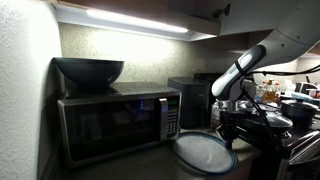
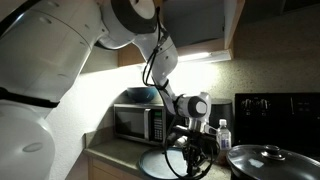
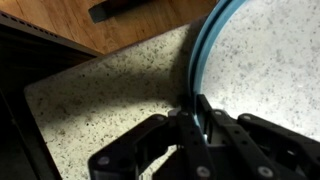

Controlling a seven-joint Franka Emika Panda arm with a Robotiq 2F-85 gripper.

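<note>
A round, pale, see-through lid (image 1: pixel 203 151) with a blue rim lies over the counter in front of the microwave. The wrist view shows its speckled-looking pale face (image 3: pixel 262 65) at the right and the blue rim (image 3: pixel 203 48) running down to my fingertips. My gripper is shut on that rim, at the lid's edge on the stove side. In exterior view 2 the lid (image 2: pixel 158 163) appears left of the gripper (image 2: pixel 188 170), close to level. What lies under the lid is hidden.
A microwave (image 1: pixel 112 126) with a dark bowl (image 1: pixel 90 71) on top stands behind the lid. On the stove side is a large covered pan (image 2: pixel 272 162). Bare speckled counter (image 3: pixel 95 100) shows beside the rim; its edge and wooden floor lie beyond.
</note>
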